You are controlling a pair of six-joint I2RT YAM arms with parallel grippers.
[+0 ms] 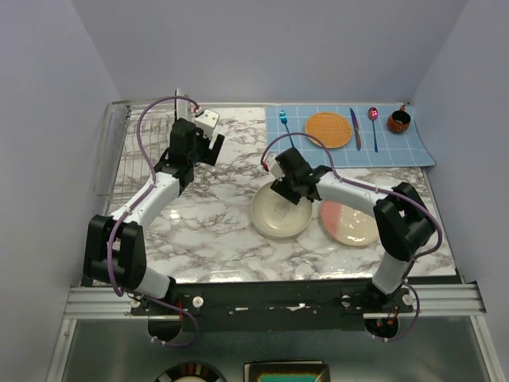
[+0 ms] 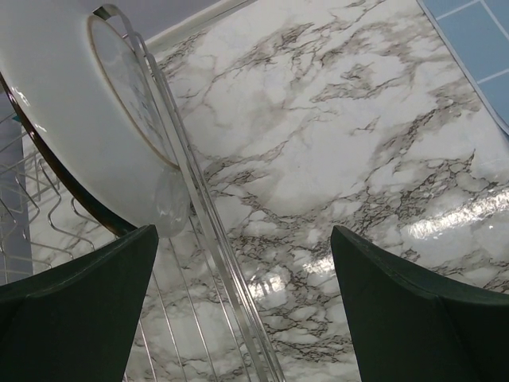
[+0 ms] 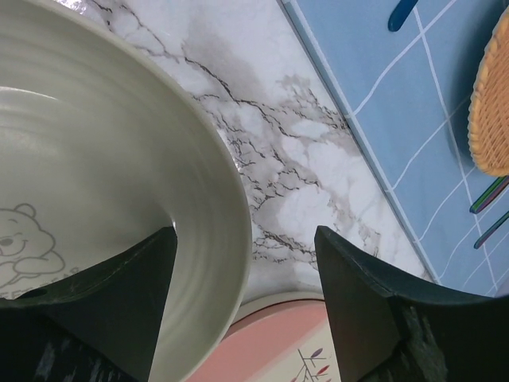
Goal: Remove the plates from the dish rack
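In the top view, a cream plate [image 1: 274,219] lies on the marble table, with another rim showing under its lower edge. My right gripper [image 1: 286,193] is over its upper right part. Seen from the right wrist, the fingers stand apart on either side of the plate's rim [image 3: 242,199]; contact cannot be told. A pink-and-cream plate [image 1: 352,223] lies flat to its right. One white plate [image 2: 87,127] stands upright in the wire dish rack [image 1: 131,155], at the rack's right side. My left gripper [image 1: 211,150] is open beside it, nothing between its fingers.
A blue grid mat [image 1: 318,155] at the back right carries a woven round mat [image 1: 328,130], a fork, a knife [image 1: 355,131], a spoon and a brown cup [image 1: 398,121]. Bare marble [image 1: 215,231] lies between the rack and the cream plate.
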